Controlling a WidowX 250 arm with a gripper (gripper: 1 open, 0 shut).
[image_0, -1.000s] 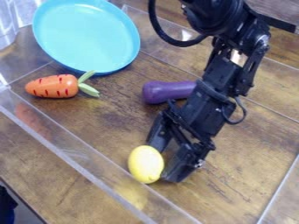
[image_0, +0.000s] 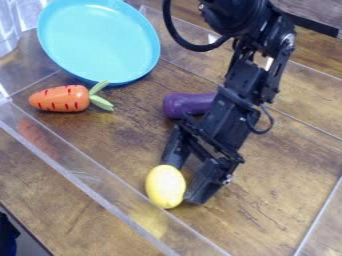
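Note:
My black gripper (image_0: 189, 173) reaches down to the wooden floor of the bin beside a yellow egg-shaped object (image_0: 164, 186), its fingers low around that object's upper right side. Whether they grip it is not clear. A purple eggplant (image_0: 185, 104) lies behind the gripper, partly hidden by the arm.
A toy carrot (image_0: 60, 99) lies at left, below a light blue plate (image_0: 99, 52) at the back left. A clear wall (image_0: 70, 170) runs along the near left edge. The wooden surface right of the gripper is clear.
The arm has shifted very slightly; the yellow object and gripper remain in nearly the same place.

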